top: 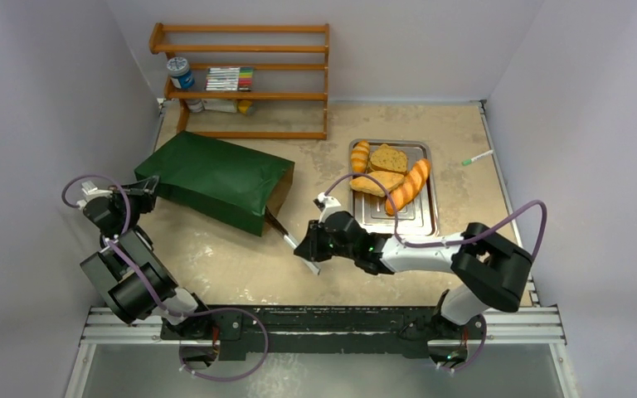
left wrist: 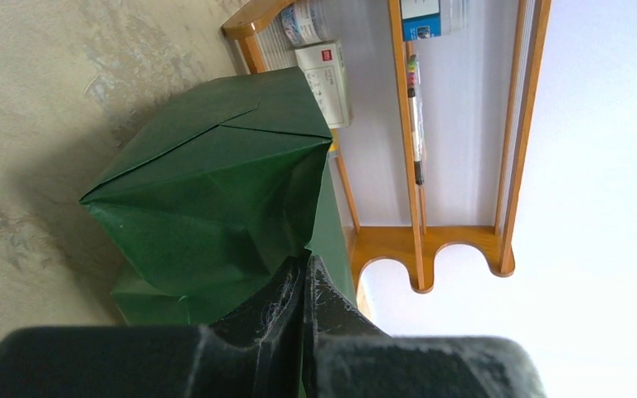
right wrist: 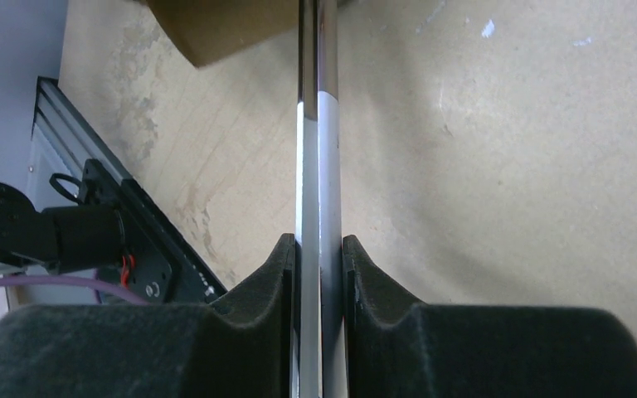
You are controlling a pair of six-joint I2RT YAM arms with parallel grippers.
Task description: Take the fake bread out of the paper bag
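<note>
The green paper bag (top: 211, 178) lies on its side, its brown-lined mouth facing right, the inside hidden. My left gripper is shut at the bag's folded bottom corner, pinching the thin paper as far as shows. My right gripper is shut on a long two-bladed tool (right wrist: 328, 166), white near the gripper and dark at the far end, which reaches into the bag's mouth in the top view. Several pieces of fake bread (top: 406, 186) lie on a metal tray (top: 390, 224) to the right.
A wooden rack (top: 240, 95) with jars and markers stands at the back, just behind the bag. A green-capped pen (top: 477, 157) is at the far right. The table in front of the bag is clear.
</note>
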